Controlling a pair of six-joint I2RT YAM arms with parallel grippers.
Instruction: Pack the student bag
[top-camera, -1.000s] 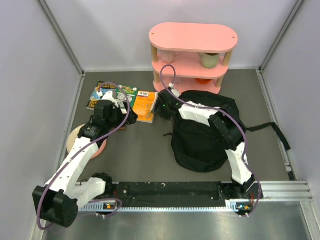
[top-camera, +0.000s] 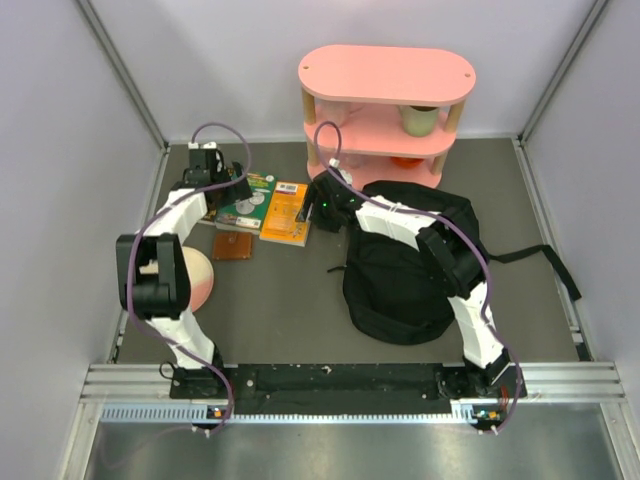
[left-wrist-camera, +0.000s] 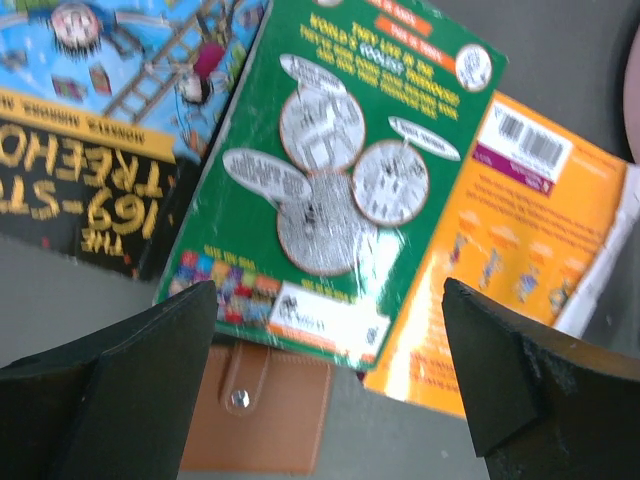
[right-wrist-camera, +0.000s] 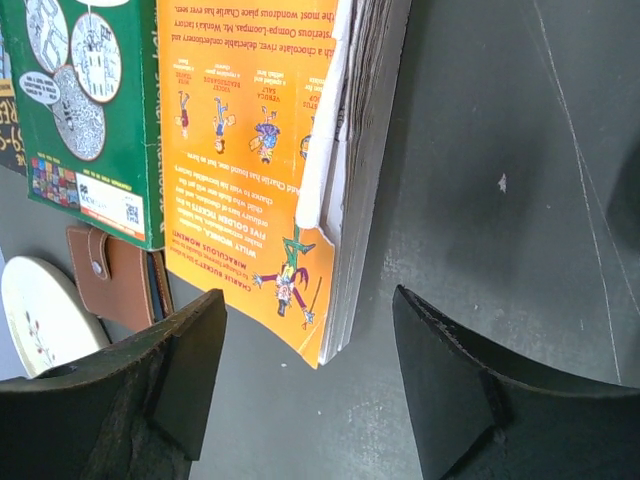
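Three books lie side by side at the back left. The orange book (top-camera: 286, 215) is the rightmost, the green book (left-wrist-camera: 340, 170) is in the middle, and the blue-and-black book (left-wrist-camera: 110, 110) is on the left. Over the green book hangs my left gripper, open, its fingers (left-wrist-camera: 120, 380) apart and empty. My right gripper stands part open near a corner of the orange book (right-wrist-camera: 255, 160), nothing between its fingers. A black bag (top-camera: 400, 285) lies spread on the right, its opening facing up, partly under the right arm.
A brown wallet (top-camera: 233, 246) lies just in front of the green book. The round pink-and-white plate (top-camera: 200, 278) sits at the left, partly under the left arm. Behind the bag stands a pink shelf (top-camera: 388, 72) with a pot (top-camera: 420, 121). The middle floor is clear.
My left arm has swung away from the front, carrying its gripper back over the books; the wallet is now uncovered. My right gripper has shifted slightly back and left beside the orange book.
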